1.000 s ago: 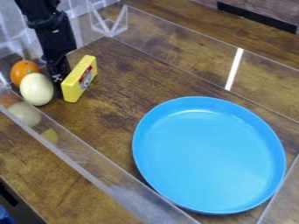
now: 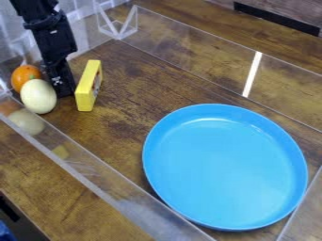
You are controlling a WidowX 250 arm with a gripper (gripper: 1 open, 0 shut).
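Note:
A black gripper [image 2: 56, 66] reaches down into the left corner, its fingers low behind the fruit and hard to make out. An orange [image 2: 25, 75] and a pale egg-shaped object [image 2: 38, 98] sit beside it at the left wall. A yellow box [image 2: 88, 85] stands just right of the gripper. A large blue plate [image 2: 224, 168] lies at the right.
Clear walls [image 2: 113, 184] border the wooden surface [image 2: 126, 141]. The middle of the surface, between the yellow box and the plate, is free.
The yellow box has shifted slightly and turned more upright since a second ago. The gripper has moved only slightly.

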